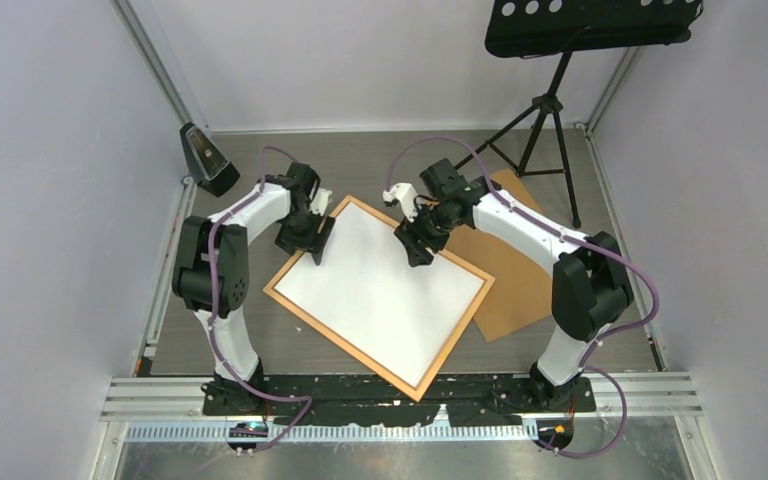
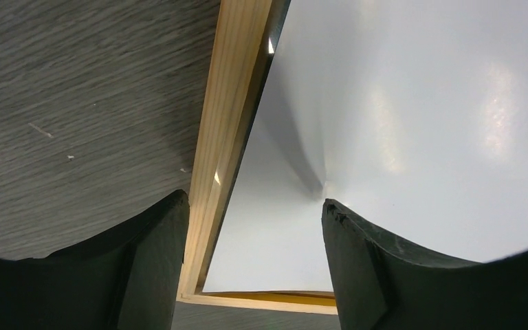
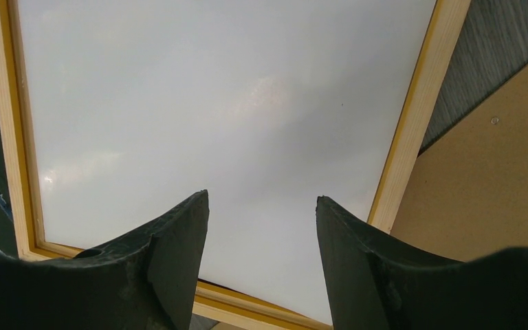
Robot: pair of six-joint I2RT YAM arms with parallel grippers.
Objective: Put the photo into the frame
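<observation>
The white photo sheet (image 1: 380, 300) lies inside the wooden frame (image 1: 439, 363), its edges along the frame's inner sides. In the left wrist view the sheet (image 2: 412, 124) reaches close to the frame's rail (image 2: 220, 103). My left gripper is open over the frame's upper-left part, nothing between its fingers. My right gripper stands open above the sheet near the upper-right part of the frame, also empty.
A brown board (image 1: 510, 290) lies right of the frame, under the right arm. A black stand (image 1: 550, 110) is at the back right, a dark lamp-like object (image 1: 210, 160) at the back left.
</observation>
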